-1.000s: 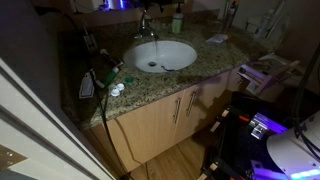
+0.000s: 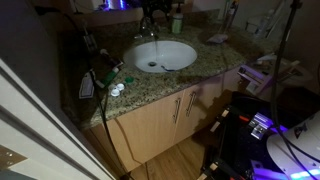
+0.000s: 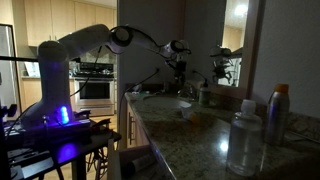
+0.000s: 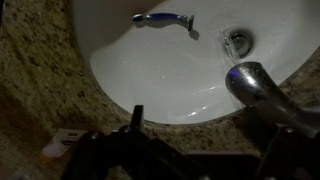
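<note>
My gripper hangs above the basin's edge near the faucet, its dark fingers apart and nothing visible between them. Inside the white sink (image 4: 150, 85) lies a blue-handled razor (image 4: 165, 17), beside the drain (image 4: 239, 42). The metal faucet (image 4: 252, 82) reaches over the basin at the right of the wrist view. From outside, the gripper (image 2: 155, 12) shows as a dark shape at the top, behind the sink; its fingers are hard to make out there.
A small white-and-orange item (image 4: 63, 142) rests on the speckled counter (image 4: 40, 85). Several white items (image 2: 117, 89) and a green object (image 2: 112, 76) stand left of the sink. In the second exterior view, a clear bottle (image 3: 244, 138) and a metal bottle (image 3: 277, 113) occupy the near counter.
The gripper has come lower into the top of the first exterior view, near the faucet. The sink and the items on the counter look unmoved.
</note>
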